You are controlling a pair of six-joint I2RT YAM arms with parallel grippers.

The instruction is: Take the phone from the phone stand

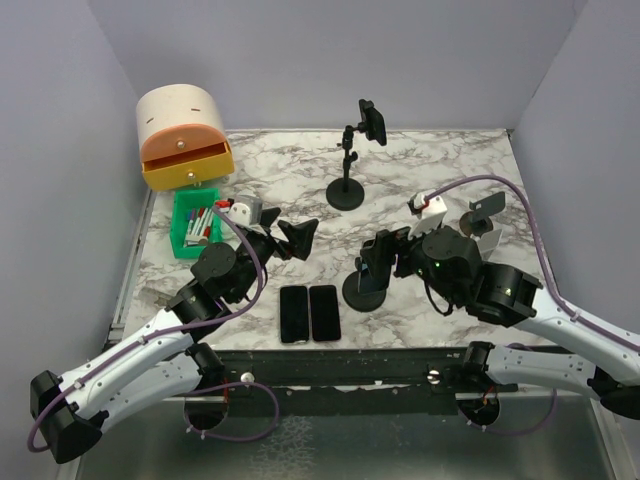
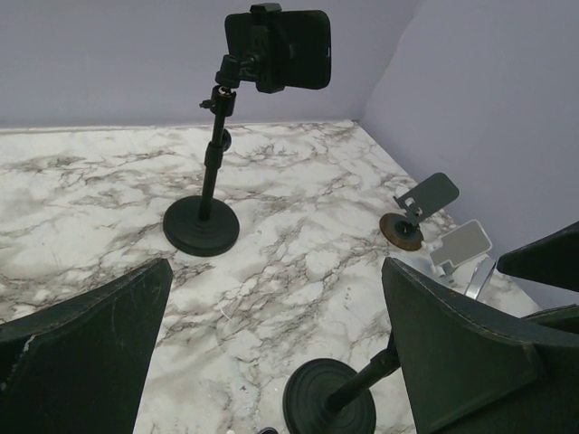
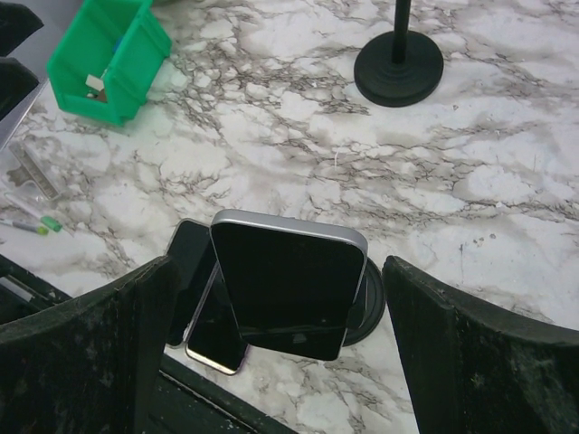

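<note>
A phone point(image 3: 288, 280) with a silver edge sits on the nearer black stand point(image 2: 315, 398), centre right in the top view. My right gripper point(image 1: 390, 245) is open right over it, the phone lying between and just beyond the fingertips in the right wrist view; whether they touch is unclear. My left gripper point(image 1: 285, 230) stands open to the left of that stand, nothing between its fingers. A second stand point(image 1: 345, 195) at the back holds another phone point(image 2: 298, 50).
Two phones point(image 1: 294, 314) lie flat at the front edge. A green bin point(image 1: 190, 240) and a drawer box point(image 1: 185, 140) are on the left, small metal stands point(image 2: 425, 199) at the right. The middle of the table is mostly clear.
</note>
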